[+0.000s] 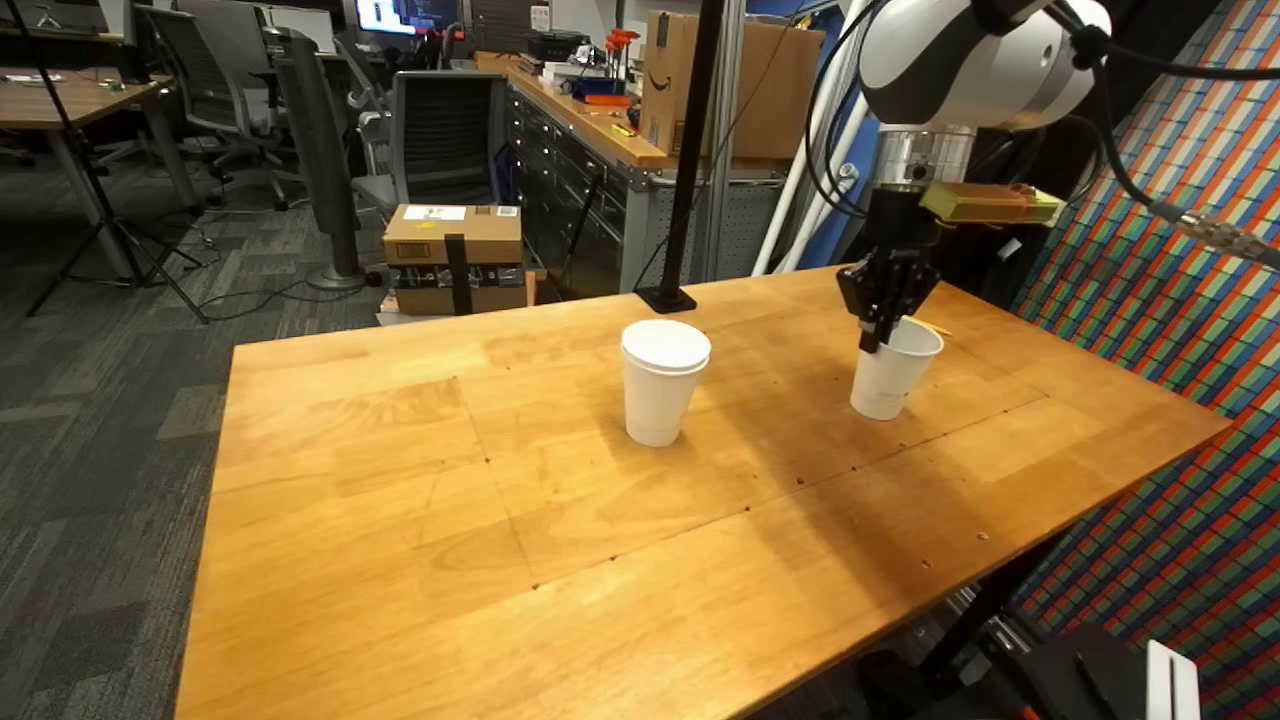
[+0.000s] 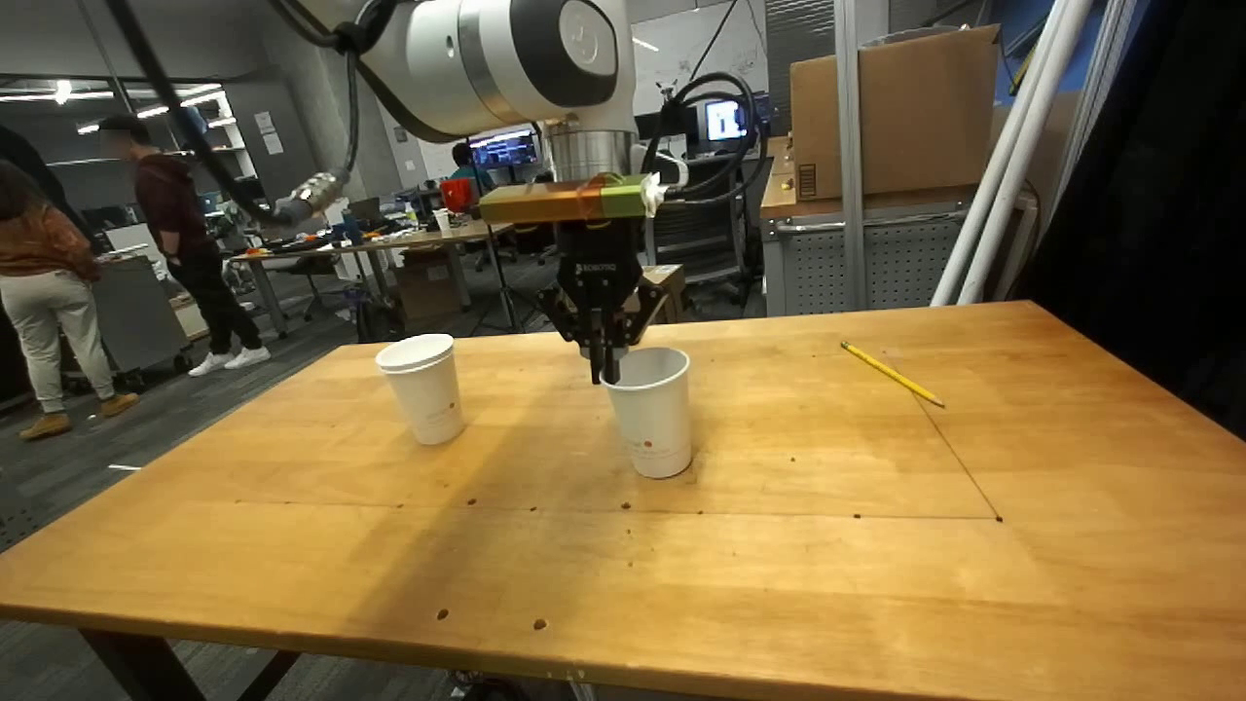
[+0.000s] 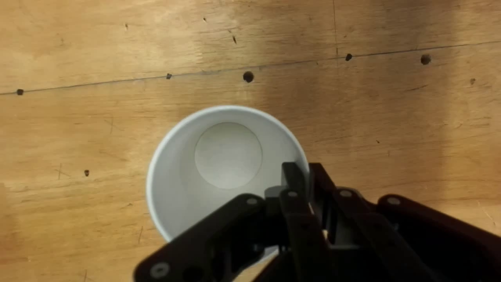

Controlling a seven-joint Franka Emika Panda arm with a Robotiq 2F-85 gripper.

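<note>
An empty white paper cup (image 1: pixel 889 382) stands on the wooden table at the right, its mouth facing up. My gripper (image 2: pixel 604 372) points down over the cup's near-left edge and is shut on its rim. In the wrist view, one fingertip (image 3: pixel 293 173) sits inside the cup (image 3: pixel 181 188) and the other is just outside, with the thin wall between them. The cup's bottom is visible and bare. Another white cup (image 1: pixel 657 406), topped with a white lid or a second cup's rim, stands to the left, apart from my gripper.
A yellow pencil (image 2: pixel 891 373) lies on the table (image 2: pixel 759 584) beyond the gripped cup. A black pole (image 1: pixel 667 298) rises at the table's back edge. The front and left parts of the tabletop are clear.
</note>
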